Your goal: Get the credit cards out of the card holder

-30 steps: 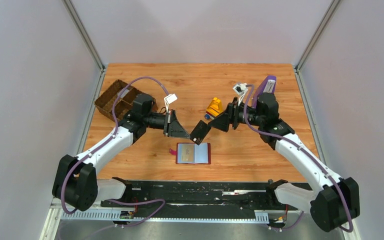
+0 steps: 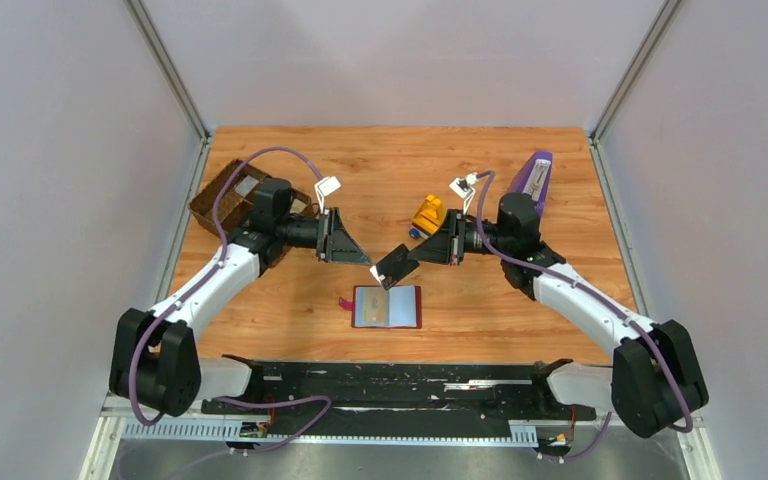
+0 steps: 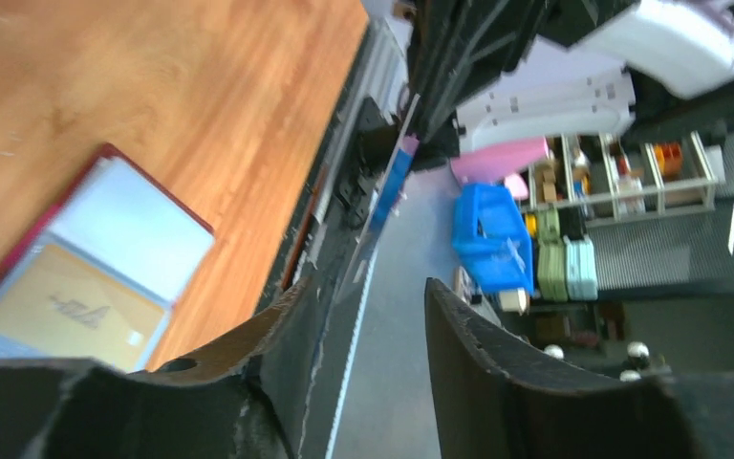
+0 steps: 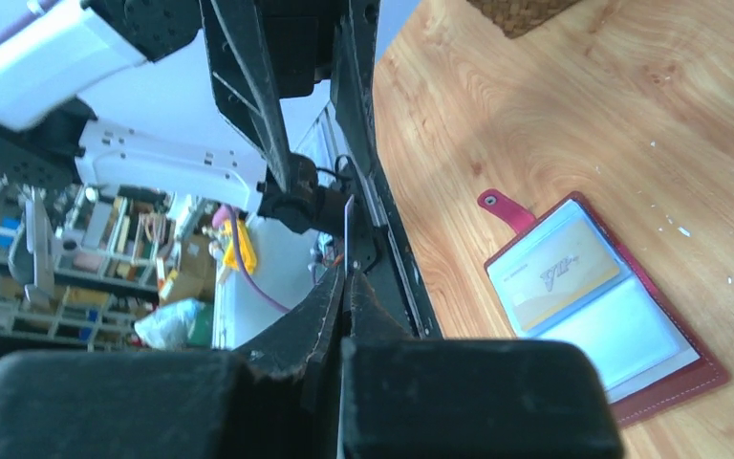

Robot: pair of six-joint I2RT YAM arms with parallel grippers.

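Note:
A dark card (image 2: 396,267) hangs in the air above the card holder (image 2: 404,307), gripped at its right end by my right gripper (image 2: 416,254), which is shut on it; in the right wrist view it shows edge-on. My left gripper (image 2: 365,259) is just left of the card, its fingers parted with nothing seen between them in its own wrist view. The holder lies open on the wood, red outside, with a pale card (image 4: 559,273) in its sleeve and a strap at the left.
A woven basket (image 2: 210,200) sits at the back left, a yellow toy (image 2: 428,214) behind the card, a purple object (image 2: 532,175) at the back right. Table edge lies in front.
My left gripper has drawn slightly up and back from the card. My right gripper has shifted a little, keeping hold of the card.

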